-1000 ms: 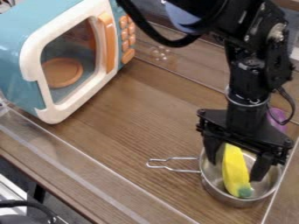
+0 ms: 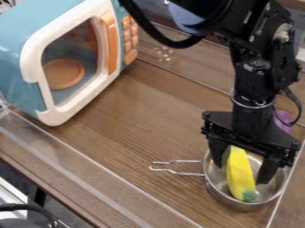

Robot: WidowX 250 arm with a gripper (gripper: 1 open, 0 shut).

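A yellow banana-like object with a green tip (image 2: pixel 241 177) lies in a steel pan (image 2: pixel 224 196) with a wire handle at the lower right. My black gripper (image 2: pixel 243 159) is down over the pan, its fingers on either side of the yellow object's upper part. Whether the fingers touch it is hard to tell.
A toy microwave (image 2: pixel 53 53) in blue and white, its window showing an orange disc, stands at the upper left. A purple item (image 2: pixel 284 120) is partly hidden behind the arm. The wooden table (image 2: pixel 125 142) is clear in the middle.
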